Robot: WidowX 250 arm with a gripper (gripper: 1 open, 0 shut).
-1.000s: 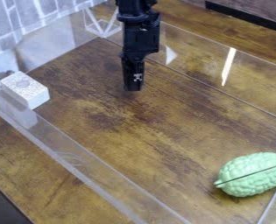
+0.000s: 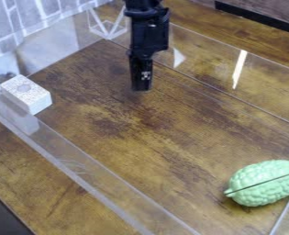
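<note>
My black gripper (image 2: 141, 78) points straight down over the back middle of the wooden floor inside a clear-walled enclosure, its tip low near the boards. It looks shut, and I see nothing held in it. A green bumpy object (image 2: 263, 182), like a bitter melon with a seam, lies at the front right. A white speckled block (image 2: 27, 95) sits at the left against the clear wall.
Clear plastic walls (image 2: 73, 170) bound the wooden floor (image 2: 134, 138), whose middle is free between the block and the green object. A white patterned curtain or cloth (image 2: 24, 32) hangs behind at the back left.
My gripper has shifted very slightly up in the view. The block and the green object have not moved.
</note>
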